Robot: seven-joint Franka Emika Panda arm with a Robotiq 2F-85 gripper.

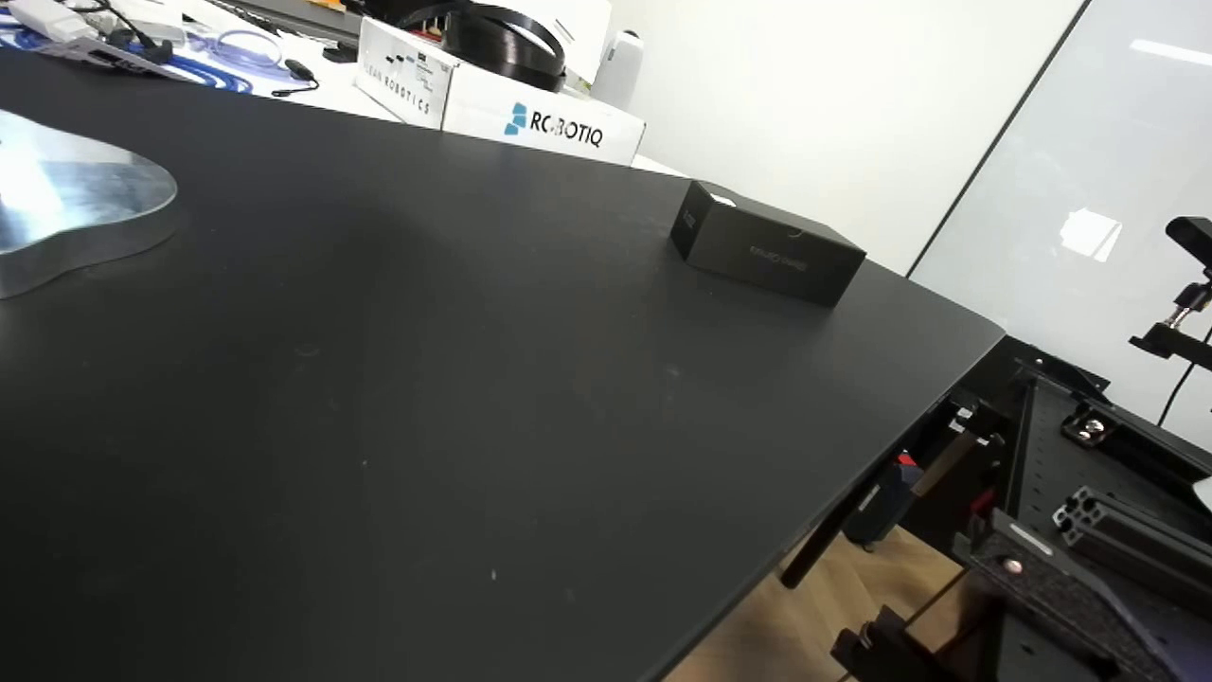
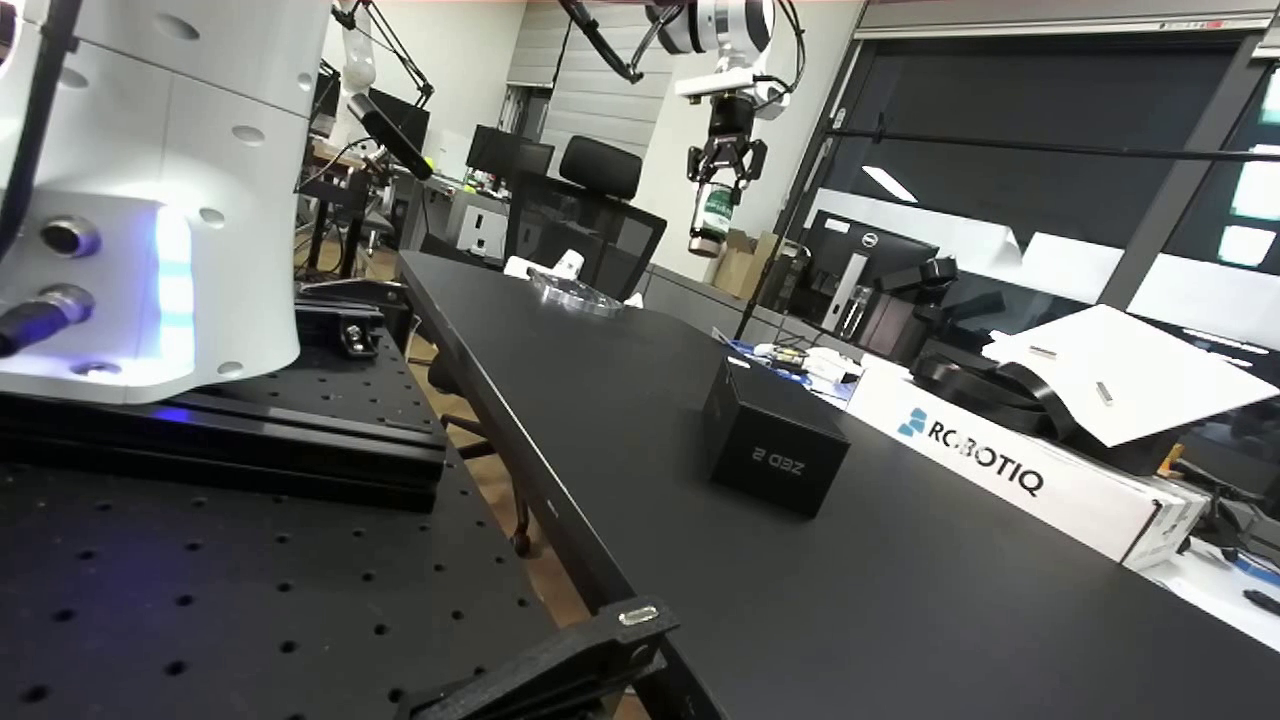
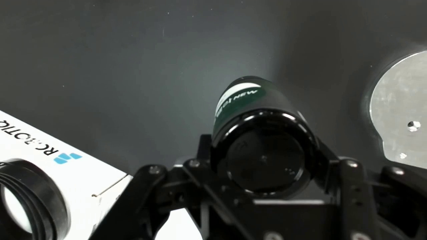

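Observation:
High above the far part of the table, my gripper (image 2: 723, 180) is shut on a dark cylindrical container (image 2: 715, 211) with a green and white label, which hangs below the fingers. From the wrist view, the container (image 3: 258, 100) sits between both fingers, its round black end facing the camera and its green label turned to the upper left. Bare dark tabletop (image 3: 140, 80) lies beneath it. Neither the gripper nor the container appears in exterior view 1.
A black box (image 1: 773, 244) rests on the table. Silver metal plates (image 1: 80, 199) lie at the far end, also in the wrist view (image 3: 404, 108). A white Robotiq carton (image 2: 1008, 450) borders one side. The middle of the table is clear.

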